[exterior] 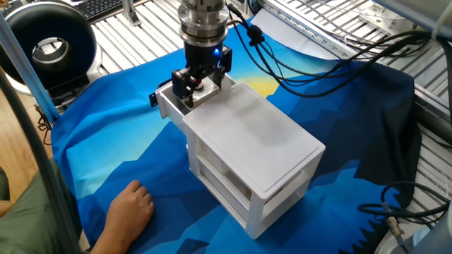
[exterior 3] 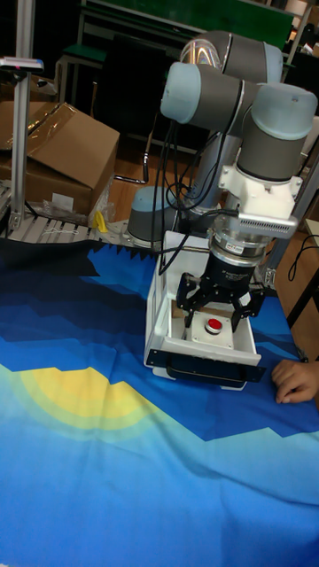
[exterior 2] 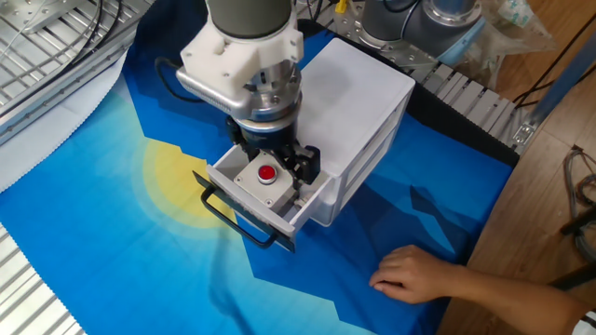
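Observation:
A white box with a red button (exterior 2: 267,174) on its top lies in the pulled-out drawer (exterior 2: 304,212) of a white cabinet (exterior: 253,137). The drawer has a dark front with a black handle (exterior 2: 237,220). My black gripper (exterior 3: 219,314) points down into the drawer from above, its fingers spread wide toward both sides of the button box. Its fingers look open. Whether either fingertip touches the box cannot be made out, since the lower finger ends are partly hidden by the drawer and the box.
A person's hand (exterior: 132,210) rests on the blue patterned cloth (exterior 2: 102,214) beside the cabinet. Black cables (exterior: 339,70) hang by the arm. In exterior view 3, the cloth in front of the drawer is clear.

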